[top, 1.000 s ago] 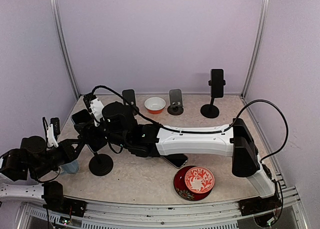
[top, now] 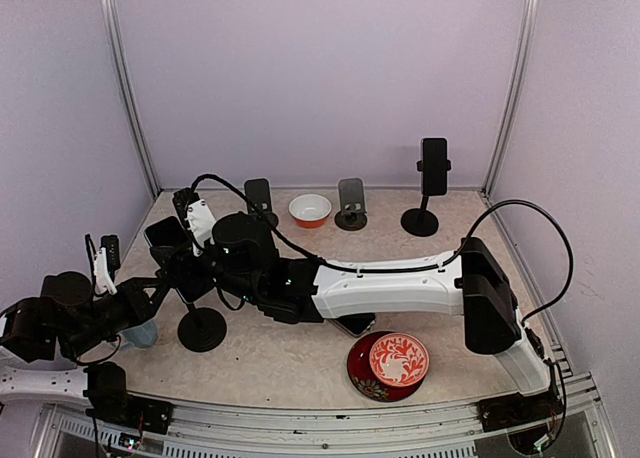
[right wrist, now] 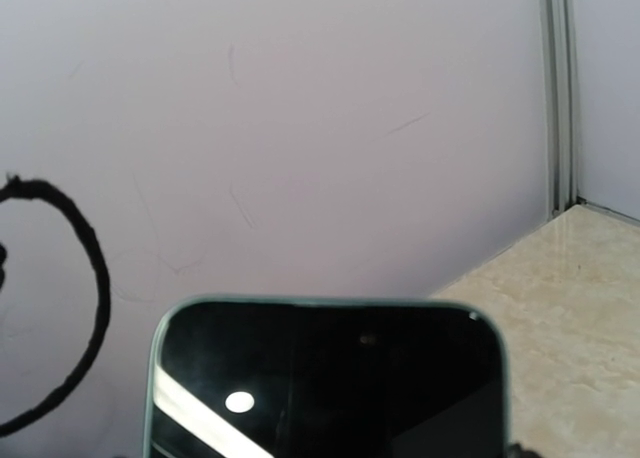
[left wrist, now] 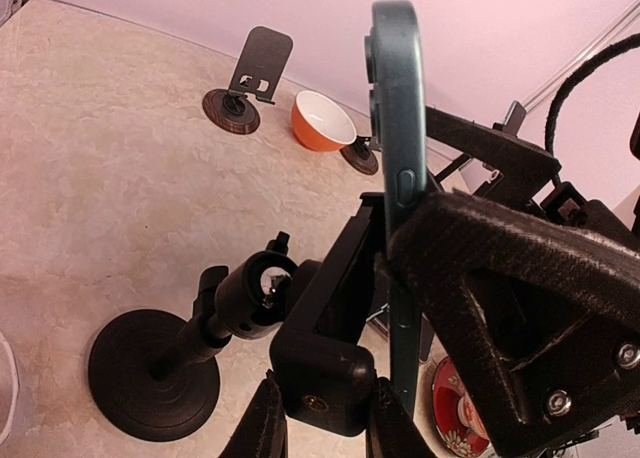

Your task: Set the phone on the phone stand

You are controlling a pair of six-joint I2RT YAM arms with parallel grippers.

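Observation:
A phone (top: pixel 163 234) is upright at the head of a black stand (top: pixel 201 328) at the left; in the left wrist view it appears edge-on as a pale blue-grey side (left wrist: pixel 405 98) beside the stand's black holder. In the right wrist view its dark screen (right wrist: pixel 325 378) fills the bottom. My right gripper (top: pixel 190 258) is around the phone and holder, and my left gripper (top: pixel 150 288) is at the holder from the lower left. The two overlap, so I cannot tell how either one's fingers stand.
Other stands (top: pixel 420 221) stand along the back, with a white-orange bowl (top: pixel 310 210) among them. A patterned bowl (top: pixel 398 358) on a red plate sits front right, near another phone (top: pixel 355 323) partly under the right arm. A pale cup (top: pixel 142 333) is at the left.
My right arm has shifted very slightly down at the wrist in the top view. Otherwise little differs.

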